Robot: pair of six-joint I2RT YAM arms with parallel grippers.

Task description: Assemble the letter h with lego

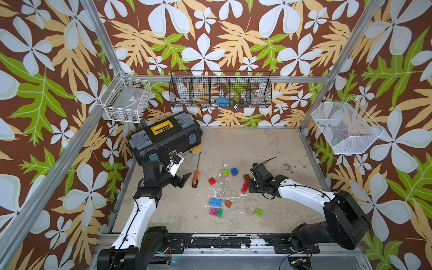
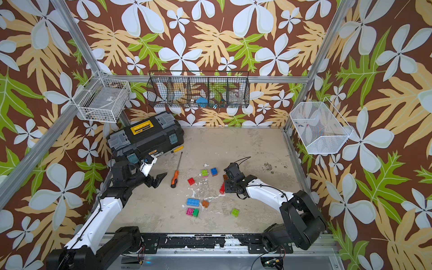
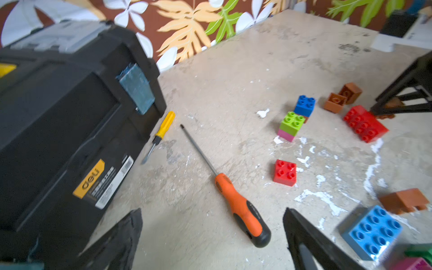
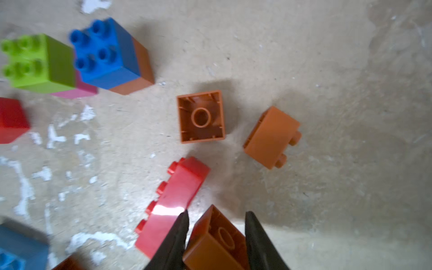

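Note:
In the right wrist view an orange-brown brick sits between the fingers of my right gripper, low beside a long red brick; whether they grip it is unclear. Two more brown bricks lie above. Blue-on-brown and green-on-pink stacks stand at upper left. My left gripper stands open and empty left of the scattered bricks, with a red brick, a blue brick and pink and green bricks in front of it.
A black toolbox fills the back left, with an orange screwdriver and a yellow one beside it. Wire baskets hang on the frame above. The back and right of the floor are mostly clear.

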